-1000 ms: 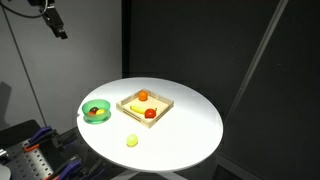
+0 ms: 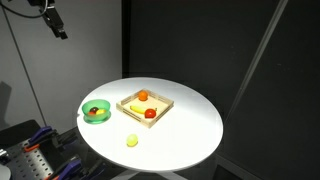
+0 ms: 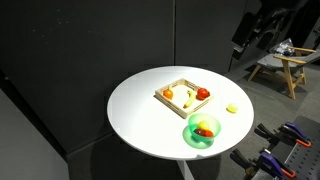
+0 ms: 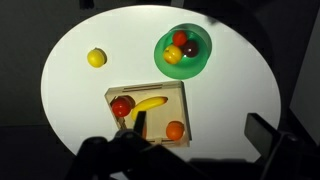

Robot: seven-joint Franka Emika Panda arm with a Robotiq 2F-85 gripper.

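Observation:
High above the table, my gripper stands open, its fingers wide apart at the bottom of the wrist view with nothing held. It hangs at the upper left in exterior view 1. A green bowl [image 4: 162, 52] holds a yellow-orange fruit [image 4: 172, 54], a red one [image 4: 180, 38] and a dark one [image 4: 191, 47]. The wooden tray [image 2: 124, 103] contains a banana [image 4: 150, 103], a red fruit [image 4: 121, 106] and an orange [image 4: 175, 130]; part of its near end is hidden in the wrist view. A lemon [image 2: 132, 141] lies alone on the table.
The round white table [image 2: 195, 120] is clear on its right side in exterior view 1. Bowl and tray stand apart, with bare tabletop around them. In exterior view 2 a wooden chair [image 3: 288, 68] stands behind the arm, off the table.

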